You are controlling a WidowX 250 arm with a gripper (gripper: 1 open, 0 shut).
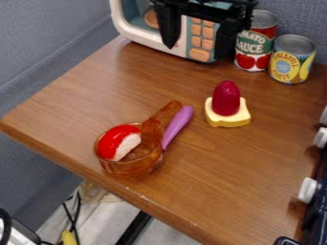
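A black gripper (192, 27) hangs at the top centre, in front of the microwave; whether it is open or shut is unclear. An amber glass pot (128, 165) with a red and white object (119, 141) in it sits at the lower left of the wooden table (76, 110). A purple-handled utensil (178, 125) lies beside it. A red rounded object (225, 96) stands on a yellow square piece (230, 120) right of centre.
A microwave (206, 46) stands at the back, with a tomato sauce can (255, 43) and a yellow can (292, 61) to its right. A dark appliance (315, 206) borders the right edge. The table's left part is otherwise clear.
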